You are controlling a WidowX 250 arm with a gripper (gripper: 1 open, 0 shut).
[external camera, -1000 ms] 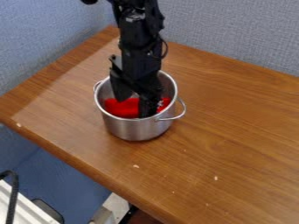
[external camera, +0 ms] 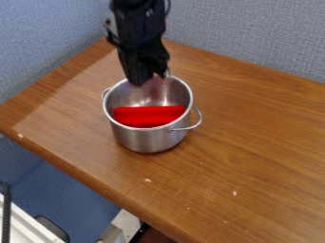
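Note:
A silver pot with two side handles stands on the wooden table, left of the middle of the view. A red object lies inside it. My black gripper hangs above the pot's back part, blurred, with nothing visible held in it; it looks shut.
The wooden table is clear to the right and in front of the pot. Grey-blue padded walls border it behind and at the left. At the lower left are a blue floor and a white object beyond the table's edge.
My gripper has risen up and back out of the pot, uncovering the red object, which remains inside. The pot stands where it was.

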